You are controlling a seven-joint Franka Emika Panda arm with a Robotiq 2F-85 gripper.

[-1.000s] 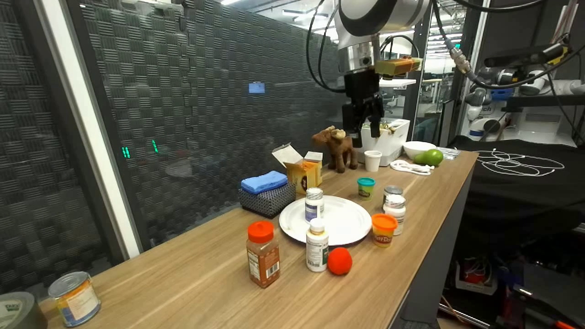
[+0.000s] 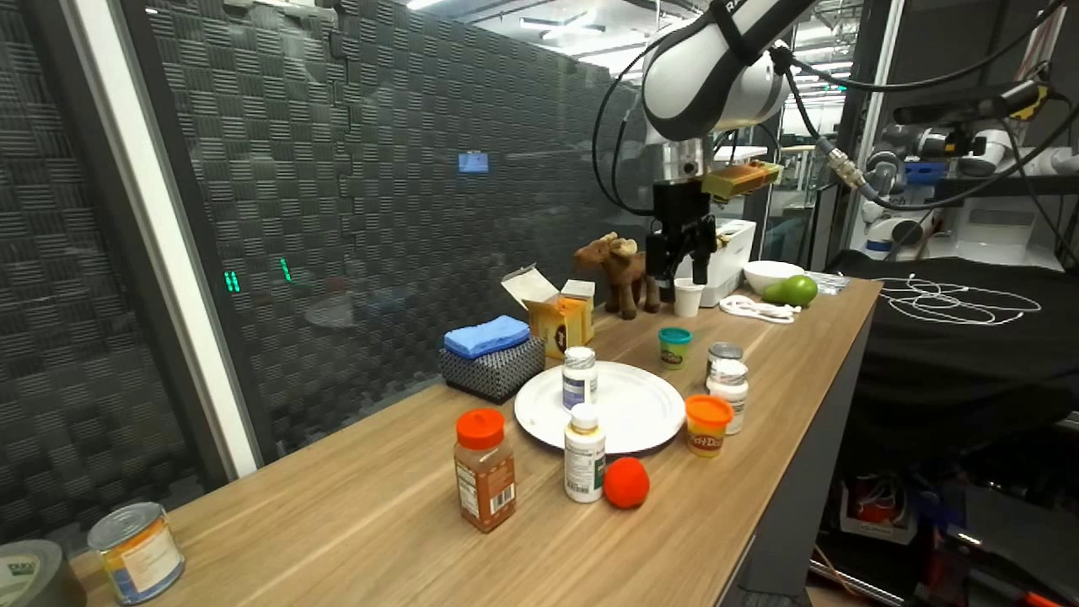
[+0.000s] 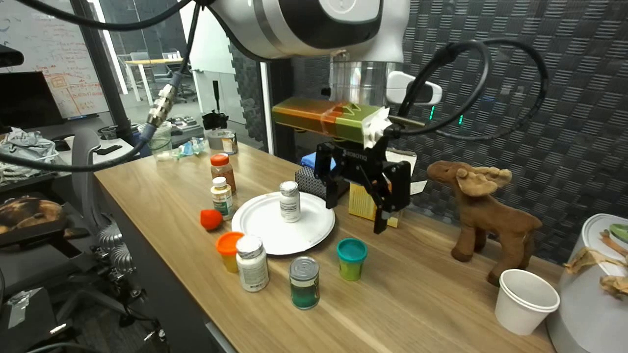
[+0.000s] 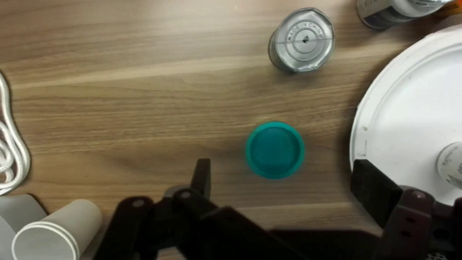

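My gripper stands open above the table, its fingers wide apart with nothing between them. Below it, in the wrist view, a Play-Doh tub with a teal lid (image 4: 275,150) lies a little ahead of the line between the fingertips. That tub (image 3: 351,259) rests upright on the wood, clear of the gripper (image 3: 355,216) in exterior view 2. Beside it is a white plate (image 3: 265,238) with a white bottle (image 3: 289,203) standing on it. A small can (image 3: 304,282) and another white bottle (image 3: 251,264) stand toward the table's front edge.
An orange-lidded tub (image 2: 707,425), a red ball (image 2: 626,482) and a red-capped jar (image 2: 485,470) stand around the plate. A plush moose (image 3: 485,214), a paper cup (image 3: 524,306) and a yellow box (image 2: 561,324) line the back. Bare wood surrounds the teal-lidded tub.
My arm has come lower, and the gripper has shifted slightly to the right in exterior view 1. The objects on the table have stayed in place.
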